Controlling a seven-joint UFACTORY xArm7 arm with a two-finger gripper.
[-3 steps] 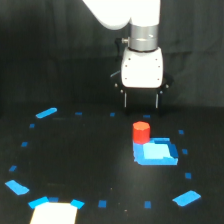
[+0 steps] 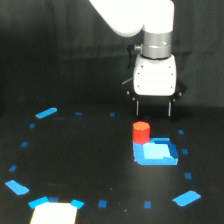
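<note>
A small red block (image 2: 141, 132) stands at the back left corner of a blue tray (image 2: 169, 160) on the dark table. Whether the block rests inside the tray's rim or just against it, I cannot tell. A pale blue, flat patch (image 2: 156, 151) shows within the tray. Above and slightly to the right of the block in the picture, my white gripper (image 2: 153, 108) points downward. Its two thin dark fingers are spread apart, and nothing shows between them.
Light blue strips lie around the table's edges: one at back left (image 2: 46, 113), one at front left (image 2: 17, 187), one at front right (image 2: 186, 198). A cream-coloured object (image 2: 53, 213) sits at the front edge. Small blue squares dot the otherwise clear surface.
My gripper has shifted to the right and a little lower in the picture, still open. The red block and the blue tray have stayed where they were.
</note>
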